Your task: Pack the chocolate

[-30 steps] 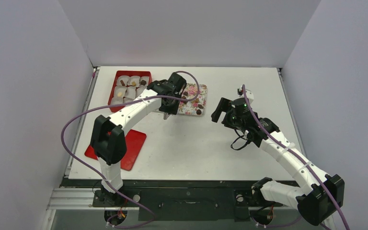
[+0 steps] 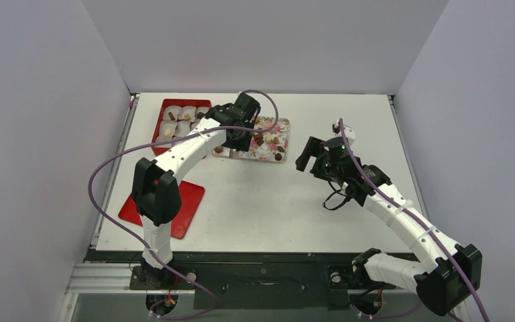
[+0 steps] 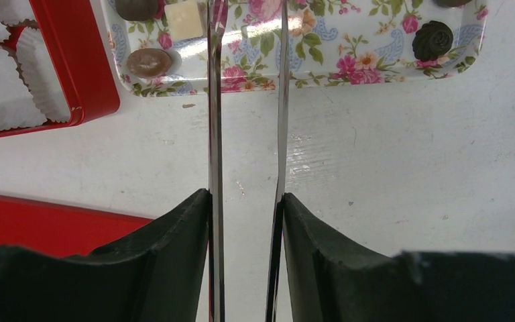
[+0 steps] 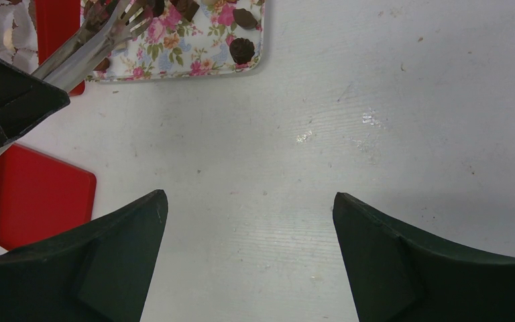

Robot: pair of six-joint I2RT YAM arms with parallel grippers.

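Observation:
Metal tongs (image 3: pixel 215 154) stand between the black fingers of my left gripper, which is shut on them. In the right wrist view the fork-shaped tong tips are over the floral tray (image 4: pixel 174 75); I cannot tell whether a chocolate is between them. On the tray lie a dark rose-shaped chocolate (image 3: pixel 433 40), a brown oval one (image 3: pixel 149 62) and a cream square one (image 3: pixel 184 20). To its left is the red box (image 3: pixel 74 60) with white paper cups, some filled. My right gripper is open and empty, away from the tray.
A red lid (image 2: pixel 189 208) lies at the front left of the white table, partly under the left arm. The table's middle and right are clear below and beside the right gripper. A purple cable (image 2: pixel 110 157) loops along the left arm.
The left gripper has moved away from the front edge, slightly back and left over the tray. More of the tray's near side now shows. The right arm has stayed still.

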